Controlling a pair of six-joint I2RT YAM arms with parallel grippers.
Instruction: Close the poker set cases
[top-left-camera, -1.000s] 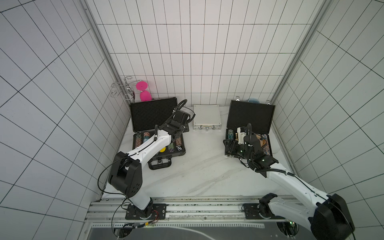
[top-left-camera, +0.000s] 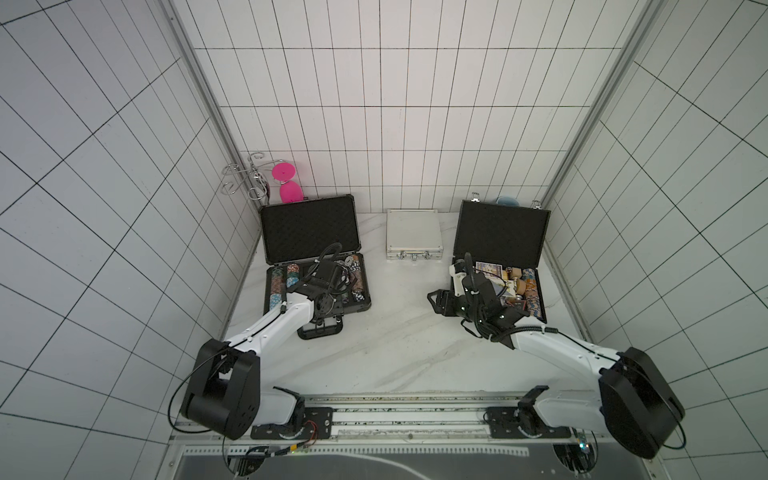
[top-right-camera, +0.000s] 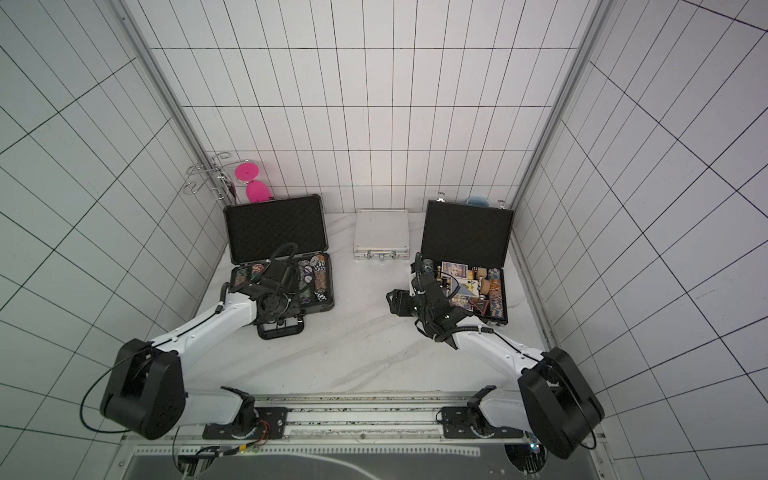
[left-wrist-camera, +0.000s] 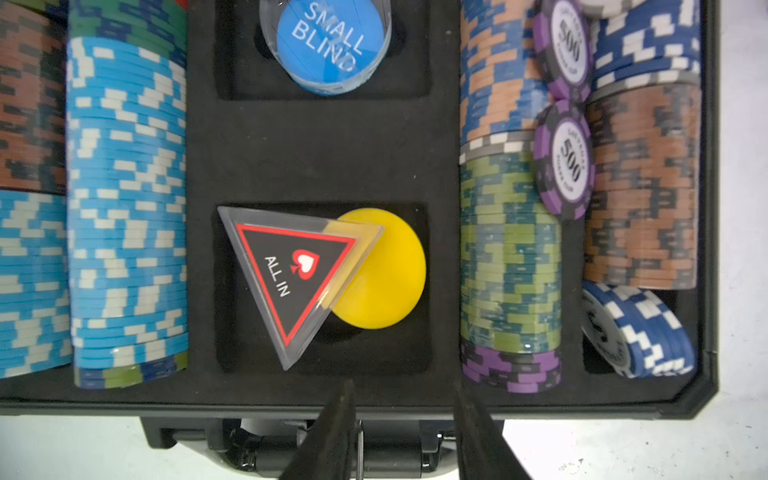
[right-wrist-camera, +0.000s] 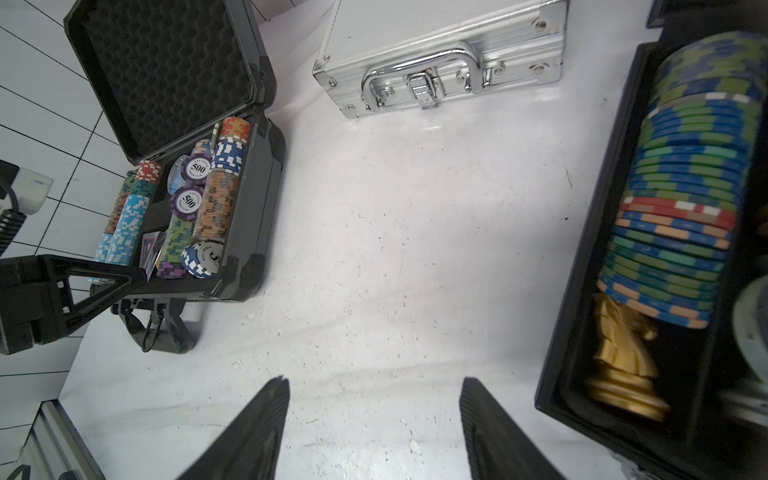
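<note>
Lid raised, the left black poker case (top-left-camera: 310, 230) holds chip stacks, a yellow disc (left-wrist-camera: 392, 276) and a triangular ALL IN plaque (left-wrist-camera: 292, 272). My left gripper hangs open over that case's front edge, its handle (left-wrist-camera: 336, 456) below in the wrist view, nothing between the fingers. The right black case (top-left-camera: 502, 232) also has its lid up, with chips (right-wrist-camera: 684, 176) and cards (top-right-camera: 454, 270) inside. To the left of it, my right gripper stands part open above the bare table, empty. The closed silver case (top-left-camera: 413, 232) stands between them.
White marble table (top-left-camera: 400, 344) is otherwise bare between the two black cases. A wire rack (top-left-camera: 252, 177) with pink discs (top-left-camera: 288, 182) stands in the back left corner. A blue round object (top-left-camera: 507, 201) shows behind the right lid.
The left arm swung left from beside the silver case to over the left case. My right gripper moved left, off the right case's left side. Both black lids stay up.
</note>
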